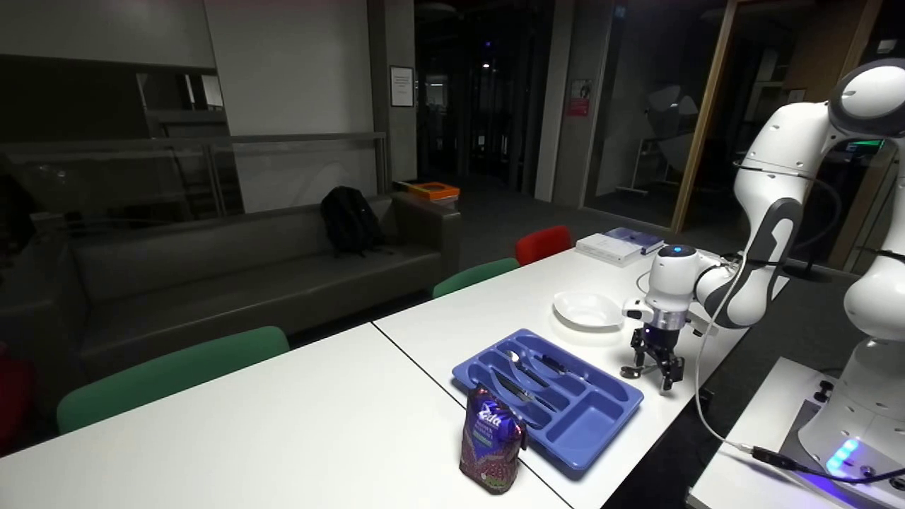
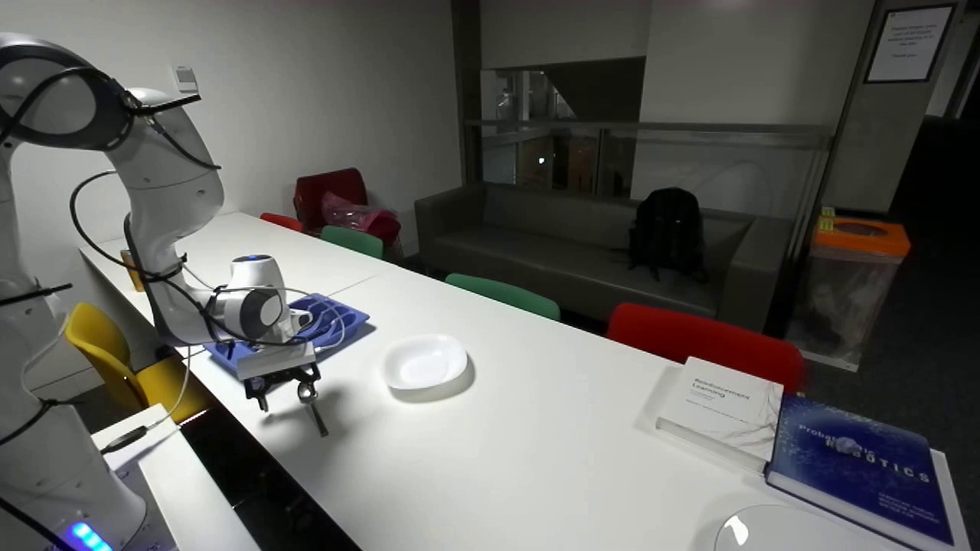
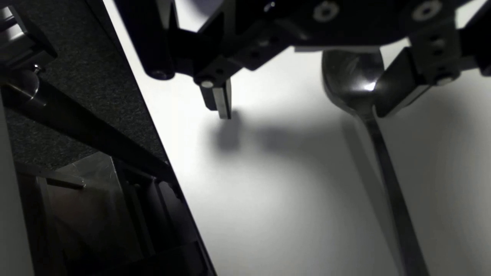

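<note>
A metal spoon (image 3: 389, 174) lies on the white table, its bowl toward the top of the wrist view and its handle running down to the right. My gripper stands open above the tabletop, its fingers wide apart and nothing held between them. One finger (image 3: 399, 87) overlaps the spoon's neck in that view; whether it touches cannot be told. The other finger (image 3: 223, 99) is over bare table near the edge. Exterior view 2 has the spoon (image 2: 308, 395) beside the gripper (image 2: 285, 393), on the side toward the white dish.
A blue cutlery tray (image 1: 594, 424) with several utensils sits beside the gripper, a dark coffee bag (image 1: 492, 441) in front of it. The white dish (image 2: 425, 360) is close by. Books (image 2: 726, 409) lie at the far end. Table between dish and books is free.
</note>
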